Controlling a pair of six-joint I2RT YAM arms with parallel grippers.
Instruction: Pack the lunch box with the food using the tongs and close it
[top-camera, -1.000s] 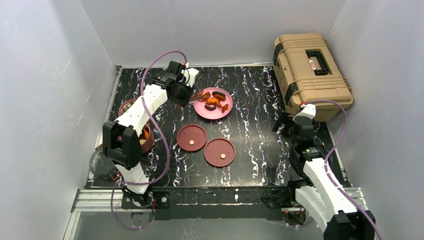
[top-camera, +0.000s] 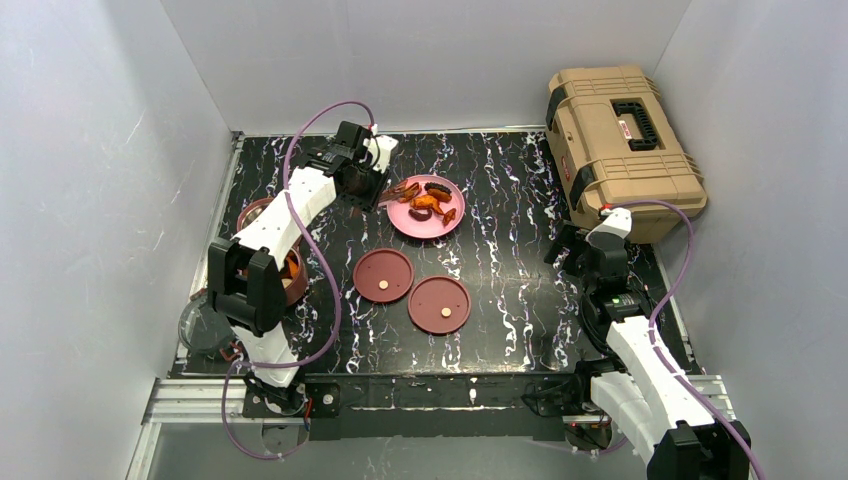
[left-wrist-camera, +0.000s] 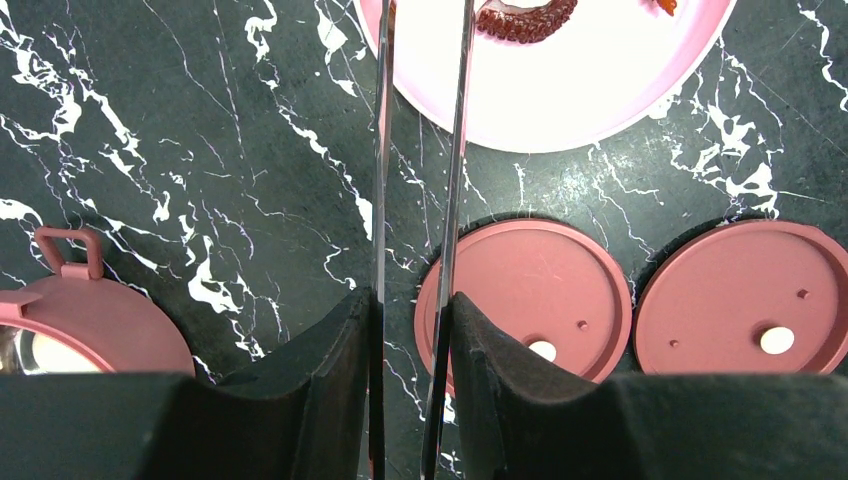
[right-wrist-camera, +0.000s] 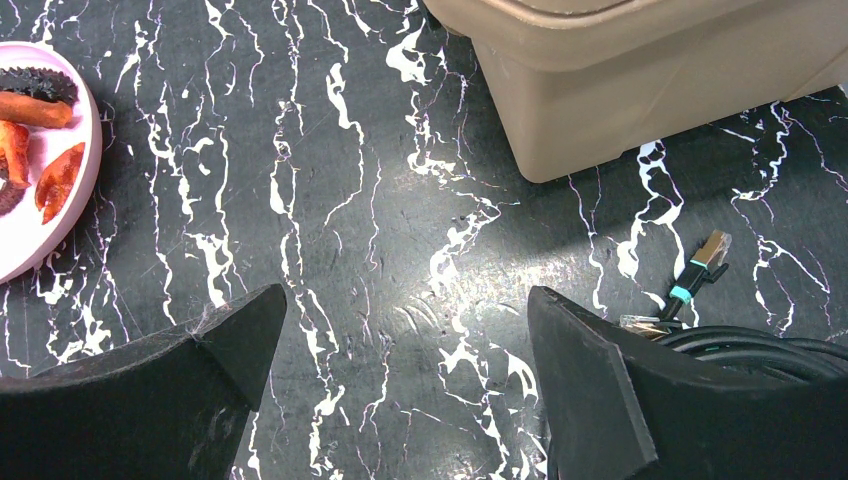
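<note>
Metal tongs (left-wrist-camera: 452, 215) are gripped in my left gripper, their two arms running slightly apart toward the plate. The pink plate (top-camera: 423, 231) holds several food pieces, including an orange piece (top-camera: 428, 202) and a dark curved piece (left-wrist-camera: 527, 22). At the plate's left edge, the tongs' far end meets a brown piece (top-camera: 411, 191); whether it is pinched or only beside them I cannot tell. Two round pots stand partly under the left arm, one with food (top-camera: 291, 268) inside. On the right, my right gripper is open and empty above the bare table.
Two dark pink lids (top-camera: 383, 275) lie on the table in front of the plate. A clear lid (top-camera: 204, 325) is at the front left. The large tan case (top-camera: 628, 150) fills the back right, with black cables (right-wrist-camera: 740, 345) near the right gripper. Mid-right table is free.
Almost nothing differs. The left arm and tongs shift only very slightly at the plate's left edge; the food, plate, lids and right arm stay in place.
</note>
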